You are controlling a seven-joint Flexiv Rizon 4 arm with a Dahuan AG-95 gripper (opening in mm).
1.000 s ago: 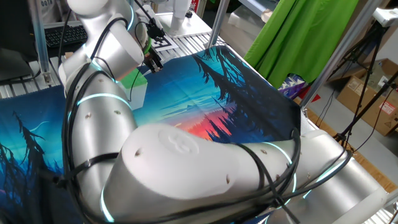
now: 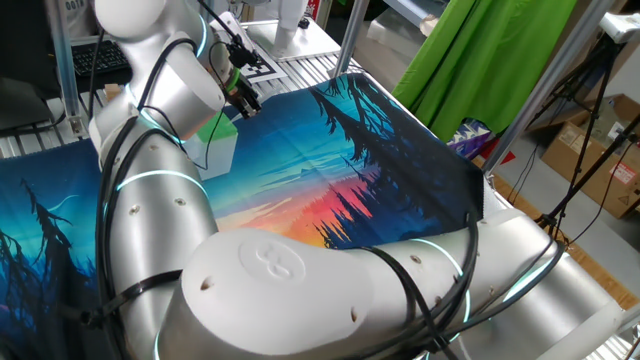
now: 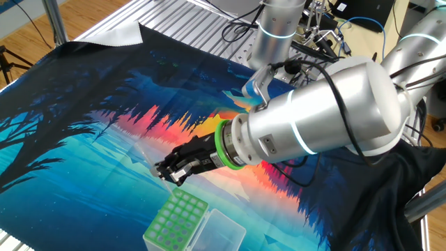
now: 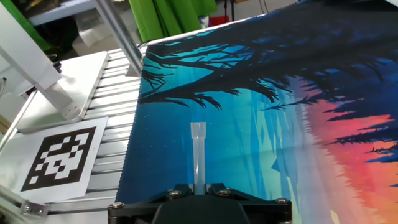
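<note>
A clear, slender plastic tube with a wider end, like a pipette tip (image 4: 199,152) stands out from between the fingers of my gripper in the wrist view. The fingers are shut on it. In exterior view 2, my gripper (image 3: 167,172) hovers near the far edge of a green-topped rack (image 3: 176,222) full of holes. How the tube's lower end stands against the holes cannot be made out. My arm partly hides the rack (image 2: 218,128) in exterior view 1, where the small black gripper (image 2: 249,107) shows beside it.
A clear open lid (image 3: 220,230) lies against the rack's side. The printed cloth (image 3: 90,181) covers the table and is mostly bare. A marker sheet (image 4: 61,160) lies on the slatted metal surface (image 4: 115,124) beyond the cloth's edge. Green fabric (image 2: 490,75) hangs behind.
My arm has shifted slightly to the left in exterior view 1, and the gripper has moved slightly with it. The rack and the cloth look unmoved.
</note>
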